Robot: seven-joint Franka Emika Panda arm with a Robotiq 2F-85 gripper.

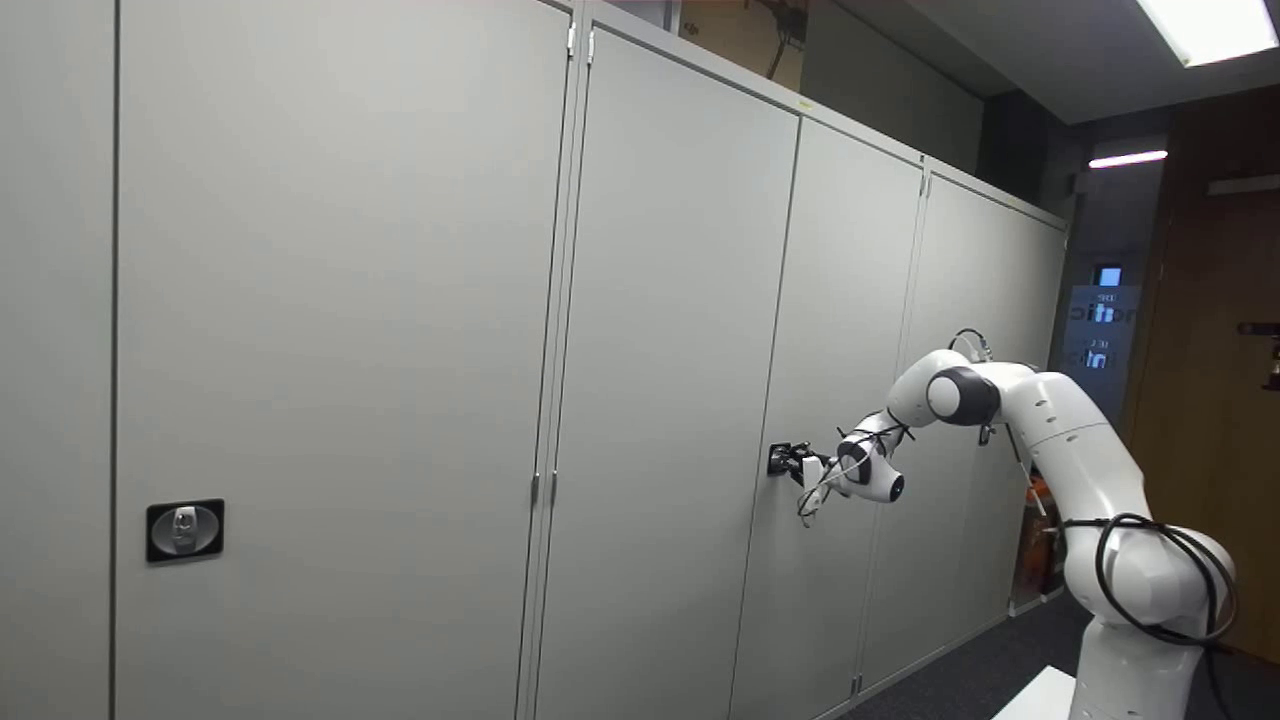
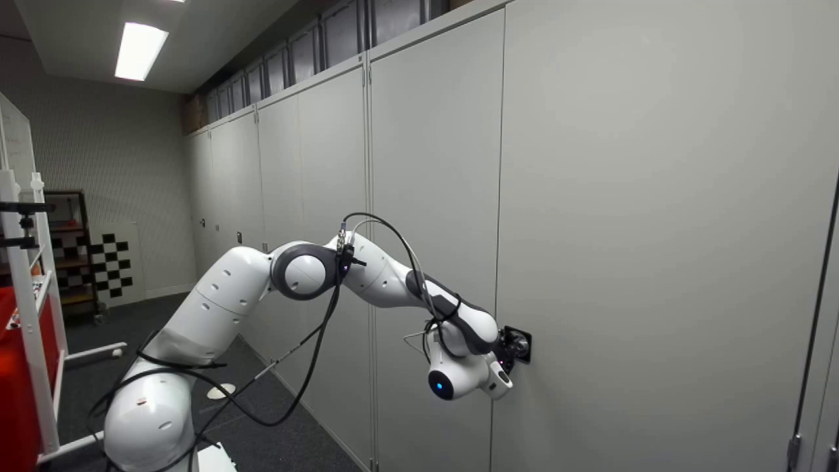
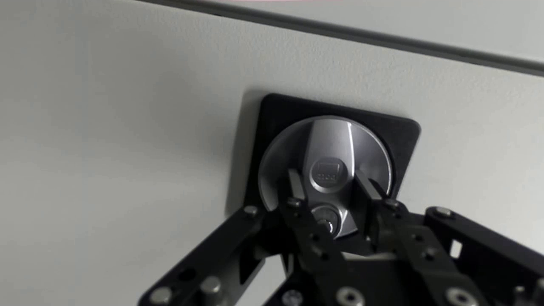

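Note:
In the wrist view, a grey latch handle point(image 3: 329, 140) stands in a round metal recess on a square black plate point(image 3: 285, 108). My gripper is shut on this handle, one finger along each side of it. The handle's lower end and keyhole show between the fingers. Both exterior views have the arm reaching to the latch plate point(image 2: 528, 346) at the edge of a light grey cabinet door point(image 2: 668, 236). That door lies flush with its neighbour, a thin dark seam point(image 3: 357, 33) between them.
A long row of tall cabinets fills the wall. Another latch point(image 1: 184, 529) is on a door at the left of exterior view 1. A white frame point(image 2: 35, 314) with a red object stands behind the arm's base. Cables hang loosely around the arm.

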